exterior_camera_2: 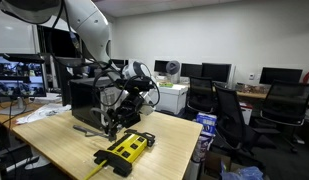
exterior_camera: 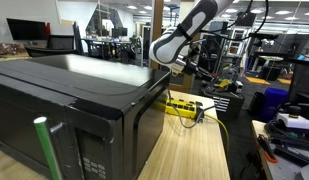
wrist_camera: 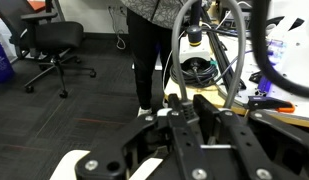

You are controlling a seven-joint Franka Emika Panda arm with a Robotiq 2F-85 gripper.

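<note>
My gripper points out past the table's edge in the wrist view, its black fingers close together. A grey cable [wrist_camera: 178,65] rises in a loop from the fingertips, and its end appears pinched between them. In exterior view 1 the gripper is small and dark, so the grip is hard to make out there. A yellow power strip-like block [exterior_camera_2: 124,153] lies on the wooden table, near its front edge in exterior view 2. It also shows behind the large black appliance [exterior_camera: 84,95] as a yellow strip [exterior_camera: 181,106].
Loose dark items and cable lie on the table [exterior_camera_2: 169,128] near the yellow block. Someone in dark trousers [wrist_camera: 146,60] stands close beyond the gripper. Office chairs [exterior_camera_2: 234,115] stand past the table's far side. Bare wood shows at the table's near part.
</note>
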